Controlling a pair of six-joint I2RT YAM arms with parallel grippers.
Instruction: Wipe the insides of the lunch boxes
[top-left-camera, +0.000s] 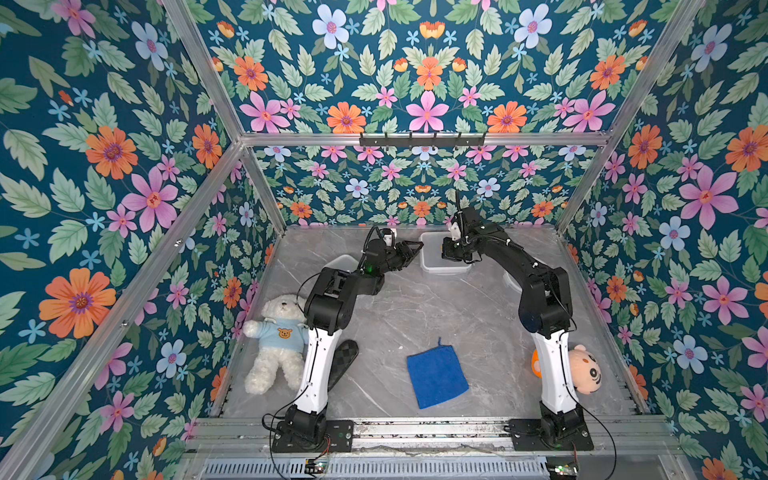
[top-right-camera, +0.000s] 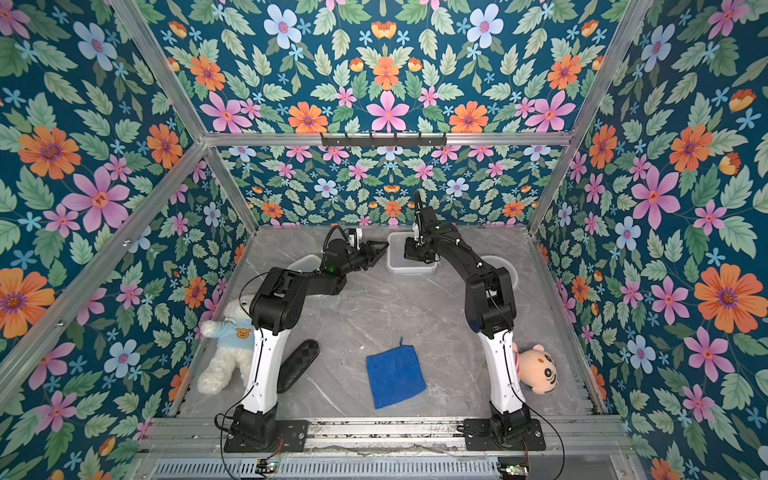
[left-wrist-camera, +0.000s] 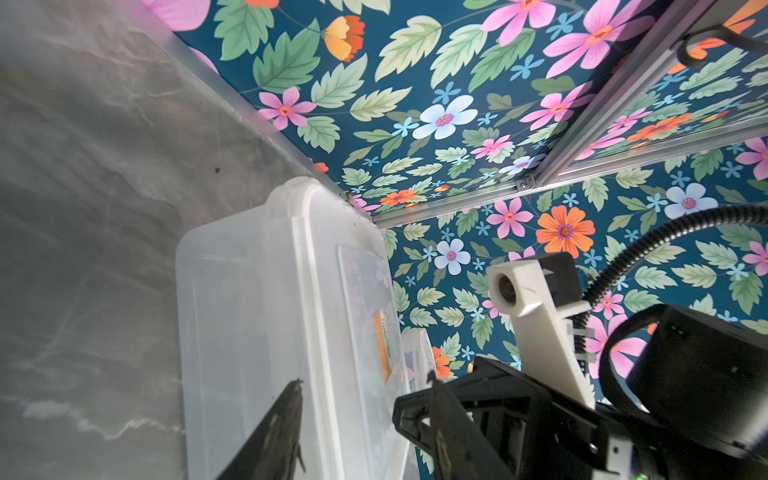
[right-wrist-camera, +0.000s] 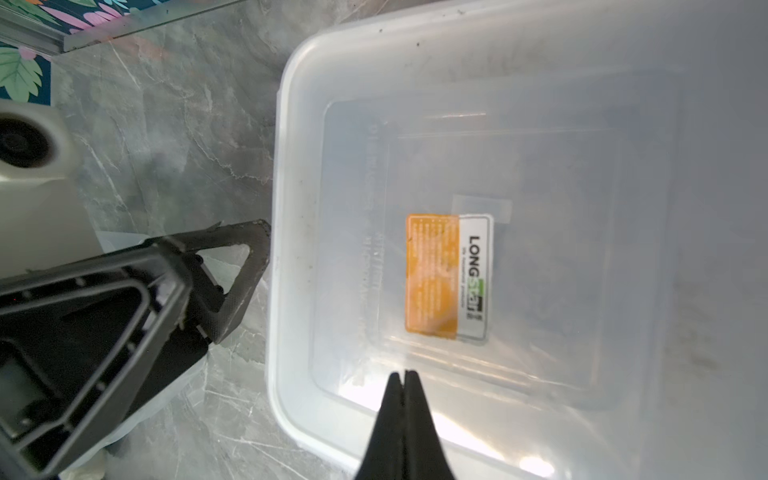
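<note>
A clear plastic lunch box (top-left-camera: 444, 264) sits at the back middle, its closed lid and orange-white label (right-wrist-camera: 448, 276) filling the right wrist view. My left gripper is at this box's left side; whether anything is between its fingers is unclear. My right gripper hangs over the box, shut, nothing visible between its fingertips. More boxes stand at left (top-left-camera: 340, 264) and right (top-right-camera: 504, 268), partly hidden by the arms. A blue cloth (top-left-camera: 436, 376) lies flat at the front middle.
A white teddy bear (top-left-camera: 272, 360) lies at the left, a dark slipper (top-right-camera: 297, 364) beside the left arm, and a round-faced doll (top-left-camera: 584, 368) at the front right. The table's middle is clear.
</note>
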